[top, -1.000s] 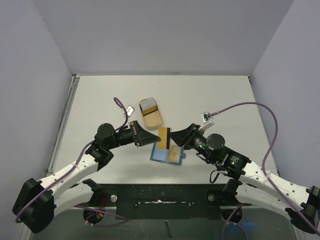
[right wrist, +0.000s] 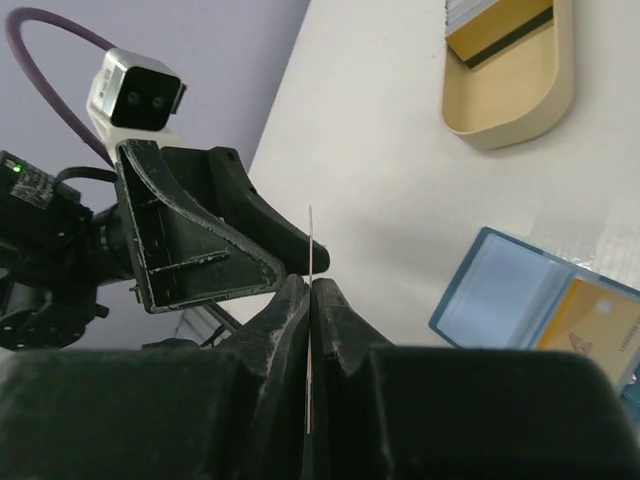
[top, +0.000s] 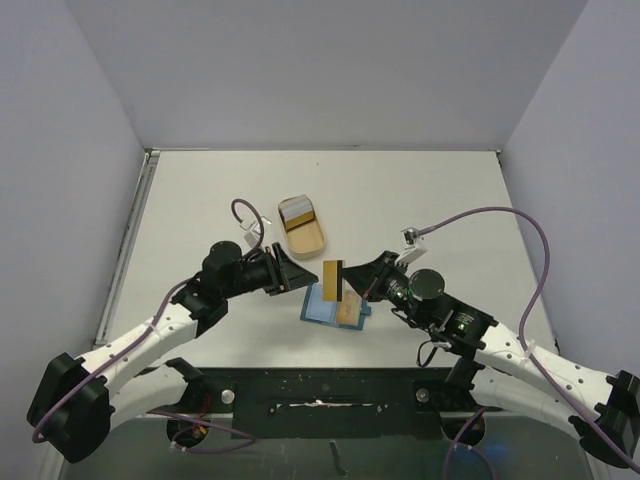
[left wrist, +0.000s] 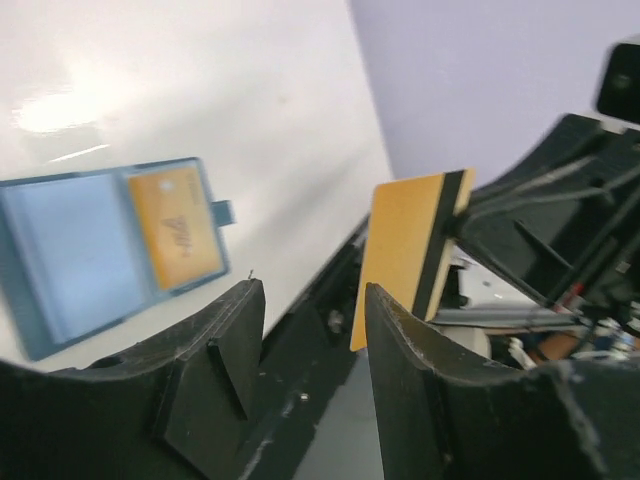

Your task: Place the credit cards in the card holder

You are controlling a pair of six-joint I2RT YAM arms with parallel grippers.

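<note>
A gold card with a black stripe (top: 328, 280) hangs above the table between the two grippers. My right gripper is shut on its striped edge; the right wrist view shows the card edge-on. My left gripper stands open, nothing between its fingers, a little apart from the card's other side. Below lies the blue card holder (left wrist: 85, 260), opened flat. A gold card (left wrist: 178, 225) sits in one of its pockets, while the other pocket (left wrist: 75, 240) shows pale blue with no gold card visible.
Behind the holder stands a tan tray (top: 309, 238) with several cards (right wrist: 500, 25) stacked at its far end. Bare white table (top: 420, 200) spreads on both sides. Both arms reach in from the front, their tips close together over the holder.
About a second ago both grippers were at the card. The left one has since opened, let go and drawn slightly away and turned. The card stays with the right gripper.
</note>
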